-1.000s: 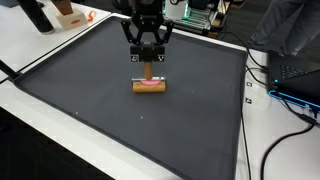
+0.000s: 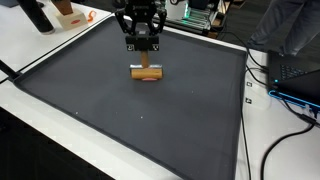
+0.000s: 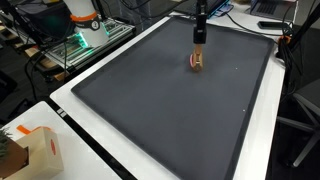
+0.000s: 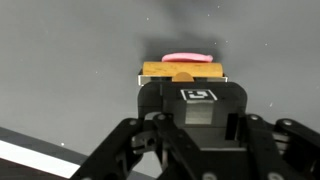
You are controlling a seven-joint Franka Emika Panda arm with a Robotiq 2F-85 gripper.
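A tan, wooden-looking object has an upright stem and a short crosswise bar (image 2: 146, 73) with a pale metallic edge. My gripper (image 2: 143, 46) points down over the board, shut on the stem (image 2: 144, 59) just above that bar. From the other side, exterior view 2 shows the object (image 3: 197, 61) beneath the gripper (image 3: 200, 40). In the wrist view the bar (image 4: 182, 69) lies just beyond the fingers, which hide most of the stem. A pink piece (image 4: 187, 57) shows along its far side. Whether the object touches the board cannot be made out.
The dark grey board (image 2: 120, 105) is broad and clear around the object. A laptop (image 2: 294, 82) and cables lie to its right. Cups and small boxes (image 2: 70, 14) stand beyond its far left; a cardboard box (image 3: 30, 156) stands at the near left of exterior view 2.
My gripper and the object have shifted slightly left and toward the far side. The bar has turned: its pink part, earlier above the tan bar, now shows at its lower edge.
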